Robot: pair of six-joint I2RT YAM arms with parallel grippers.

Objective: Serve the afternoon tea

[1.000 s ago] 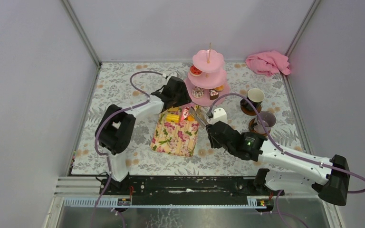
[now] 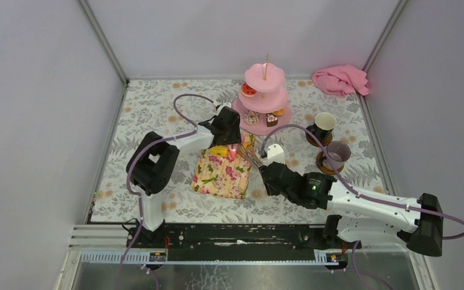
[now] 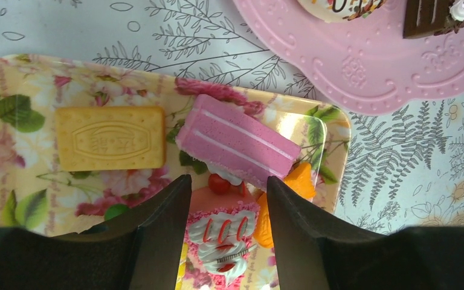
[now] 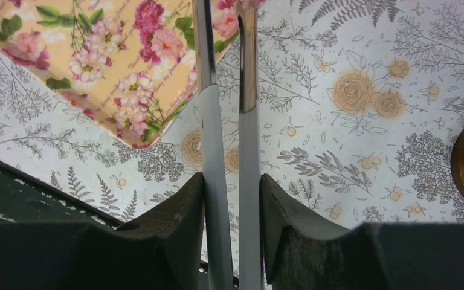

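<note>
In the left wrist view a floral tray (image 3: 24, 187) holds a yellow biscuit (image 3: 110, 138), a pink striped wafer (image 3: 238, 138), a pink cake with white cream and cherry (image 3: 220, 235) and an orange piece (image 3: 302, 181). My left gripper is open over the cake, just below the wafer. Above them is the lower tier of the pink tiered stand (image 2: 264, 99), holding treats. My right gripper has long steel tongs (image 4: 249, 66) between its fingers, their tips over the tray's right side.
Two mugs on wooden coasters, a dark one (image 2: 324, 125) and a grey one (image 2: 335, 154), stand right of the tray. A pink cloth (image 2: 340, 80) lies at the back right corner. The table's left part is clear.
My left gripper has moved slightly down and forward over the tray from near the stand. The right arm and tongs have shifted slightly toward the front left.
</note>
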